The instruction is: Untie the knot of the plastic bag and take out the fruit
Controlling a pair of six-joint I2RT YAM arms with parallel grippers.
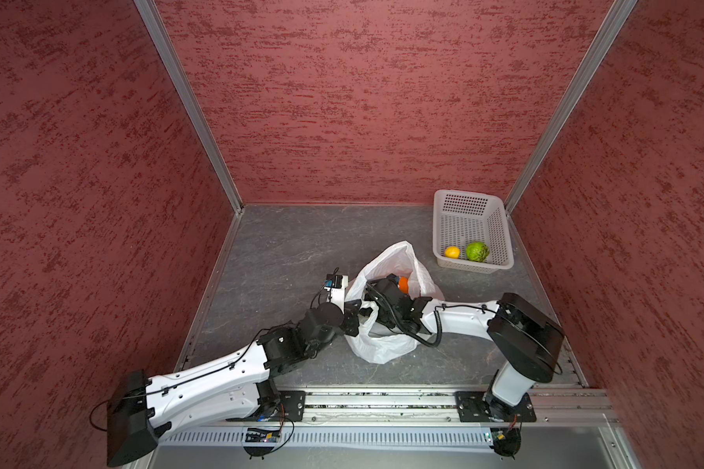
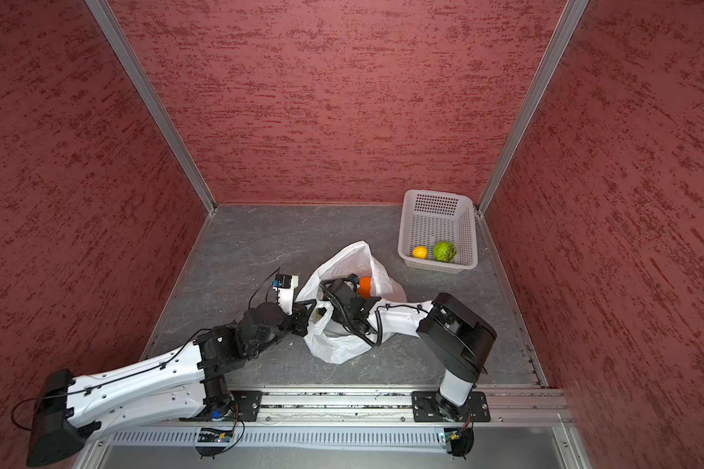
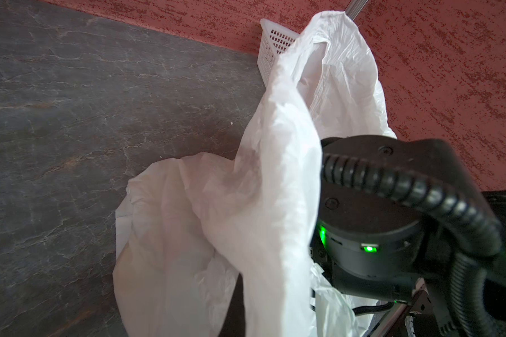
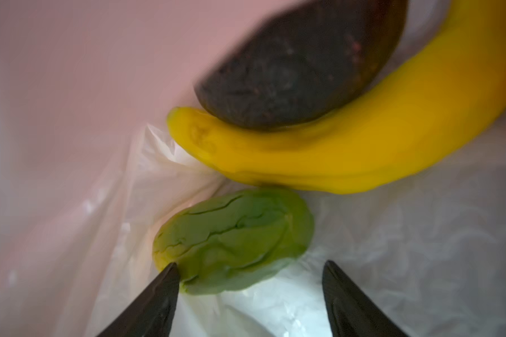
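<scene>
The white plastic bag (image 1: 379, 351) lies open at the table's centre, an orange fruit (image 2: 364, 285) inside. My left gripper (image 1: 350, 320) is at the bag's left edge; in the left wrist view the bag's folds mostly hide its fingers. My right gripper is inside the bag, open, its fingertips either side of the lower part of a green oblong fruit (image 4: 236, 236). A banana (image 4: 343, 151) and a dark fruit (image 4: 298, 61) lie just beyond it.
A white basket (image 1: 473, 199) at the back right holds a yellow fruit (image 1: 452, 251) and a green round one (image 1: 476, 251). The table (image 1: 289, 242) is clear at the back left. Red walls enclose the space.
</scene>
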